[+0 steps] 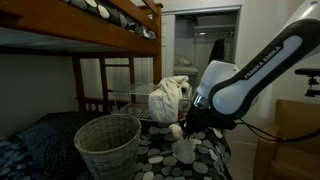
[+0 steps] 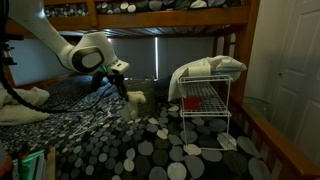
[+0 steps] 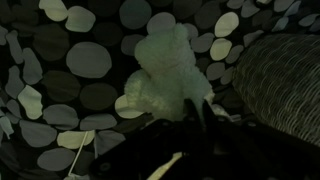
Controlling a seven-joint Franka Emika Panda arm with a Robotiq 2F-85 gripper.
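A pale, fuzzy object like a cloth or soft toy hangs from my gripper, which is shut on its near end. In exterior view 1 the same pale object is below the gripper, over the dotted bedding. Exterior view 2 shows the pale bundle at the end of the arm. The fingers are dark and hard to make out in the wrist view. A woven basket stands to the left of the gripper in exterior view 1; its wall fills the right side of the wrist view.
A white wire rack stands on the dotted bedding, with white cloth draped behind it and something red at its shelf. The upper bunk overhangs the basket. Bedding in front of the rack is mostly clear.
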